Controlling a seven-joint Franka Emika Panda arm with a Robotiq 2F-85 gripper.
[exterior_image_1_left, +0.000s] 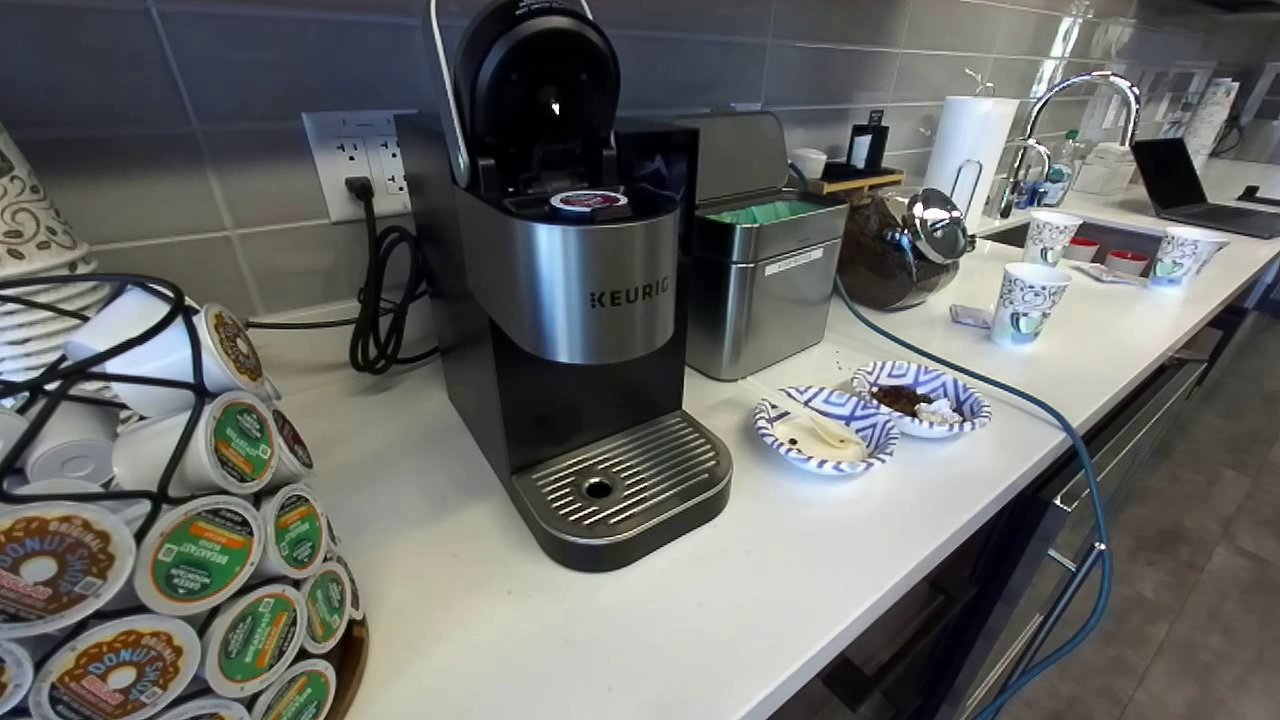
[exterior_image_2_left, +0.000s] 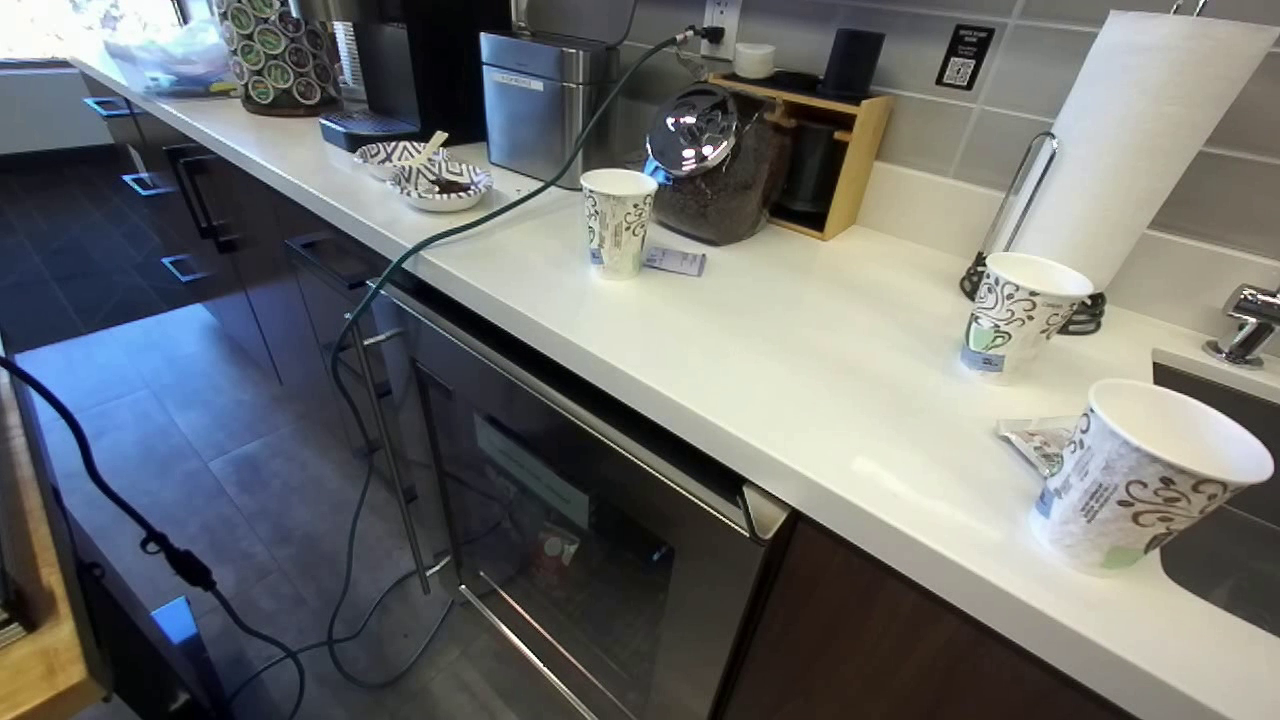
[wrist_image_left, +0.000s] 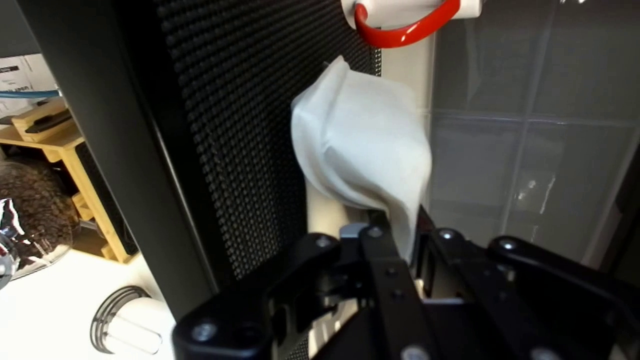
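Observation:
In the wrist view, a crumpled white sheet (wrist_image_left: 363, 138), paper or cloth, stands in front of my gripper. Its lower tail runs down between the two black fingers, which sit a small gap apart. Whether they grip the tail or merely stand around it is not clear. The sheet lies across a black mesh-like panel (wrist_image_left: 240, 138), with a grey tiled wall to the right. Neither exterior view has my arm in it.
A red curved handle or band (wrist_image_left: 408, 30) on a white object lies beyond the sheet. On the counter stand a Keurig coffee maker (exterior_image_1_left: 570, 288) with its lid up, paper bowls (exterior_image_1_left: 825, 450), several paper cups (exterior_image_1_left: 1028, 306) and a paper towel roll (exterior_image_2_left: 1134, 144). A cable (exterior_image_2_left: 480, 222) crosses the counter edge.

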